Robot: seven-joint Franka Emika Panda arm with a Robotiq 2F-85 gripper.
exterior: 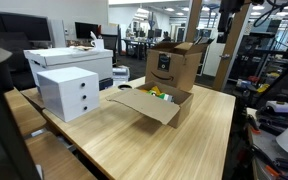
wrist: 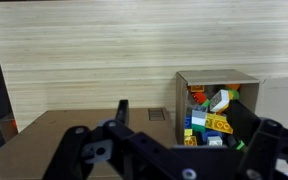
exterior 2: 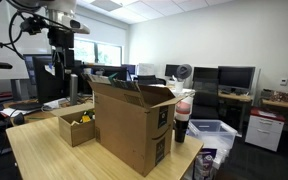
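Note:
My gripper stands open in the wrist view, its dark fingers spread apart with nothing visible between them. Exterior view 1 has the gripper (exterior: 222, 37) high at the upper right, well above the table. A small open cardboard box (wrist: 216, 75) lies below, partly hidden by the right finger. Colourful toy blocks (wrist: 218, 122), in blue, yellow, green, red and white, fill part of it. One wide flap (exterior: 144, 103) of that box leans outward over the table.
A tall cardboard box (exterior 2: 134, 128) with raised flaps stands beside the small box. White drawers (exterior: 69, 92) and a white lidded box (exterior: 64, 57) sit at the left. Bare wooden tabletop (exterior: 114, 145) lies in front.

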